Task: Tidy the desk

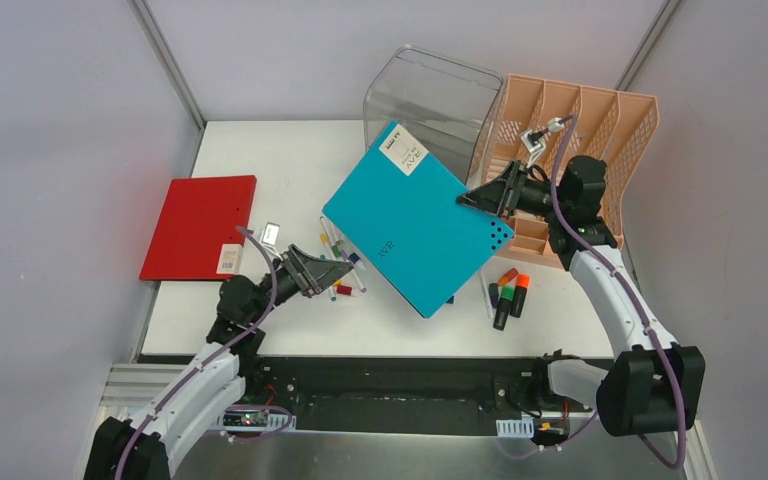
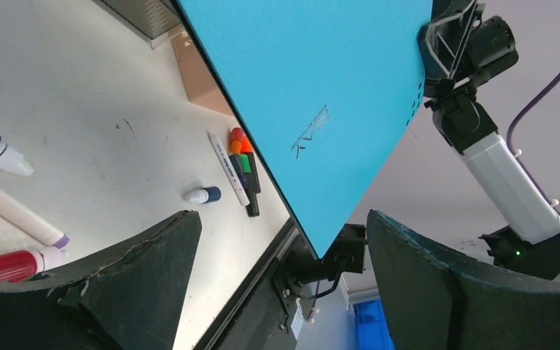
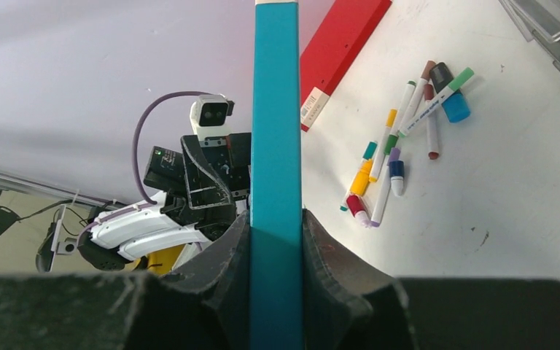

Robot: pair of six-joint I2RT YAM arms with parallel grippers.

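A teal folder (image 1: 400, 240) with a white label hangs tilted over the middle of the desk, with my right gripper (image 1: 465, 200) shut on its edge; the right wrist view shows its spine (image 3: 275, 146) between the fingers. My left gripper (image 1: 340, 268) stands open just left of the folder, fingers apart and empty, facing it in the left wrist view. A red folder (image 1: 190, 225) lies at the desk's left. Loose markers and pens (image 3: 394, 153) lie in the middle of the desk, partly hidden from above; several more markers (image 1: 508, 298) lie at the right front.
A clear plastic container (image 1: 420, 80) and a peach divided organizer (image 1: 625, 130) stand at the back right, behind the held folder and right arm. The back left of the white desk (image 1: 270, 145) is clear. Walls bound both sides.
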